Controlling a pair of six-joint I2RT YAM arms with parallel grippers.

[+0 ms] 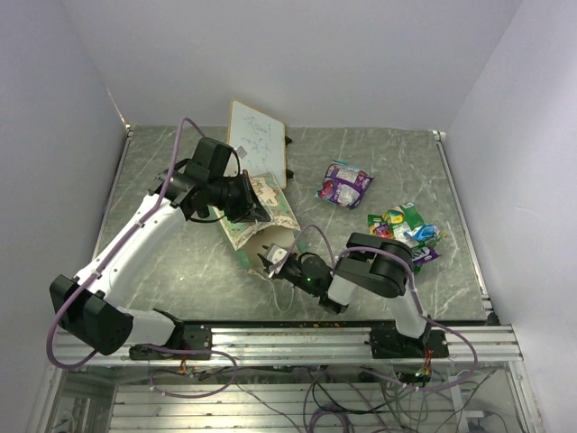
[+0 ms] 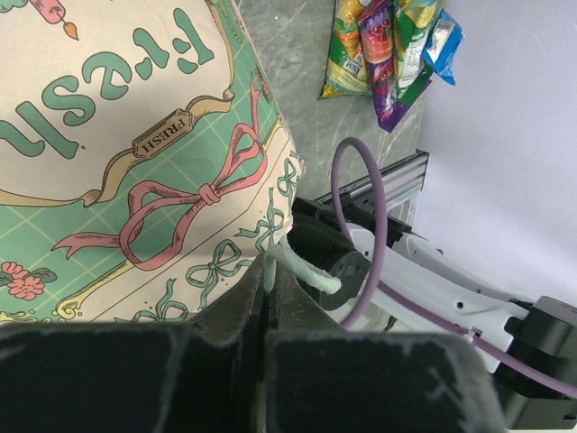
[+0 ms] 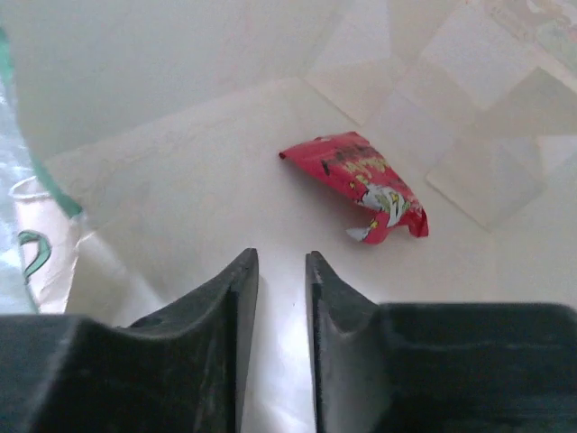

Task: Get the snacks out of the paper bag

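Observation:
The printed paper bag (image 1: pixel 263 197) (image 2: pixel 126 135) lies on its side, its mouth toward the near edge. My left gripper (image 1: pixel 254 213) is shut on the bag's rim at a light green handle, holding it up. My right gripper (image 1: pixel 269 262) is at the bag's mouth, fingers part open with nothing between them. In the right wrist view a red snack packet (image 3: pixel 352 180) lies inside on the bag's pale floor, beyond and slightly right of the fingertips.
A purple snack pack (image 1: pixel 344 184) lies at the back middle. A pile of packets (image 1: pixel 404 225) (image 2: pixel 397 45) is on the right. A whiteboard (image 1: pixel 255 135) leans behind the bag. Grey counter is clear around the purple pack.

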